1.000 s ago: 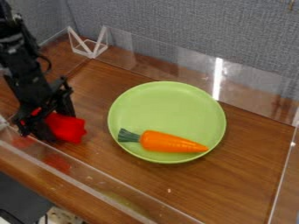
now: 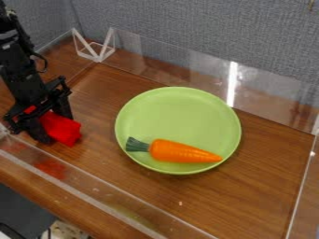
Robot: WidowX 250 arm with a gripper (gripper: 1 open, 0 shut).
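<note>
My black gripper point(image 2: 40, 114) is low at the left of the table, shut on a red object point(image 2: 62, 131) that sticks out to the right from between its dark fingers. The red object's exact shape is partly hidden by the gripper. A green plate point(image 2: 177, 117) sits right of centre, with an orange toy carrot point(image 2: 185, 151) with a green top lying on it.
A white wire frame point(image 2: 93, 47) stands at the back left. Clear plastic walls edge the wooden table point(image 2: 212, 201). The table is free to the right of and below the plate.
The gripper and the red object have moved slightly left and up in the view. The plate and carrot have not moved.
</note>
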